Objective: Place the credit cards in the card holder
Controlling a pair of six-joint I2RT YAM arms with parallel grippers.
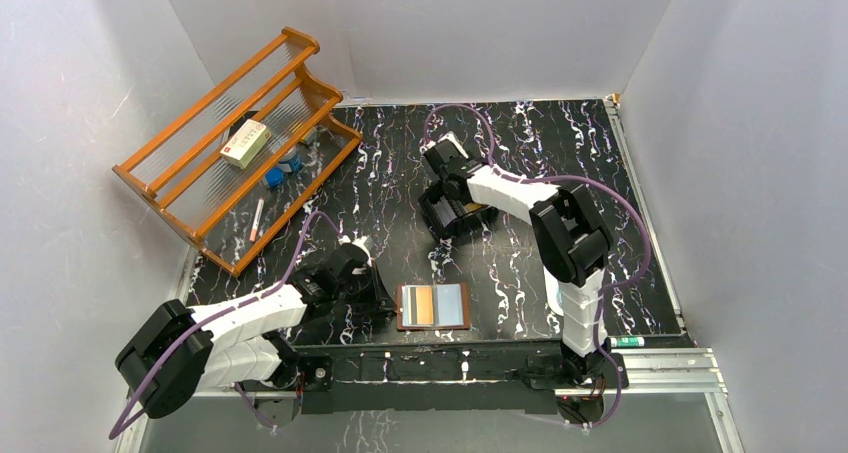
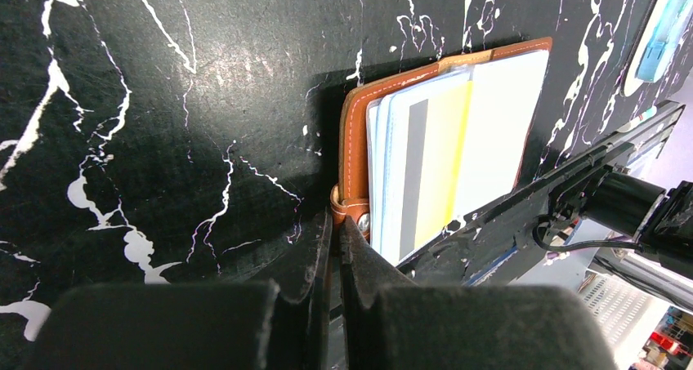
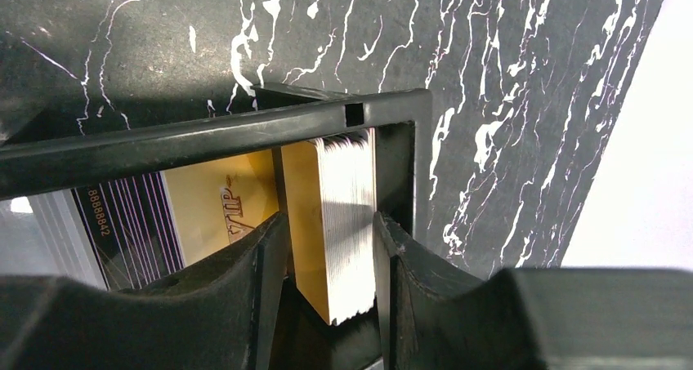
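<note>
The brown card holder (image 1: 433,307) lies open near the table's front edge, with several cards (image 2: 425,166) in its sleeves. At its left edge is my left gripper, shut, its tips against the leather strap (image 2: 354,209); whether the strap is pinched I cannot tell. Farther back, a black organizer box (image 3: 398,102) holds cards in compartments. My right gripper reaches into it, part open, one finger on either side of a thick stack of cards with white edges (image 3: 350,215). A yellow card (image 3: 225,194) and darker cards (image 3: 131,227) fill the neighbouring compartment.
A wooden rack (image 1: 240,153) with a small box and blue jars stands at the back left. Partly hidden under the right arm is a white and blue package (image 1: 552,291). The back right of the table is clear.
</note>
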